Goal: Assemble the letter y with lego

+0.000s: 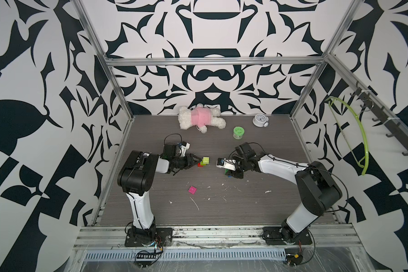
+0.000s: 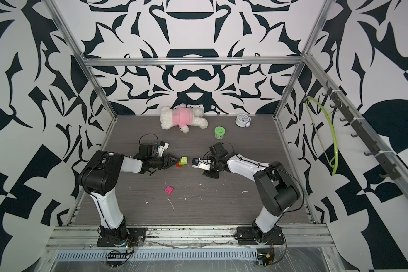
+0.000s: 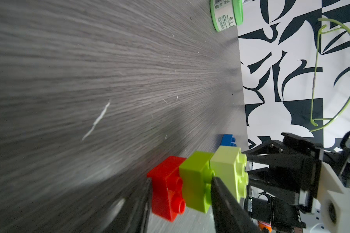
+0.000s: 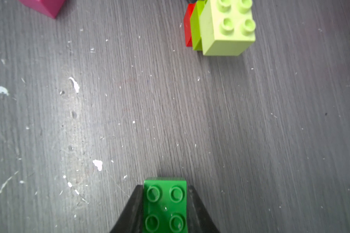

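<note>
My left gripper is shut on a stack of bricks: red [image 3: 163,186], lime [image 3: 194,182] and pale yellow-green [image 3: 225,170]. My right gripper is shut on a green brick [image 4: 165,205], its studs facing the right wrist camera; it points toward the stack from the right, with a gap between them. A pink brick [image 1: 192,190] lies on the table in front of the left gripper. A blue brick [image 3: 227,139] shows behind the stack in the left wrist view, mostly hidden.
A teddy bear [image 1: 201,117], a green-lidded tub [image 1: 238,132] and a white clock [image 1: 260,119] stand along the back. The table [image 1: 231,204] is mostly bare in front, with small white scraps.
</note>
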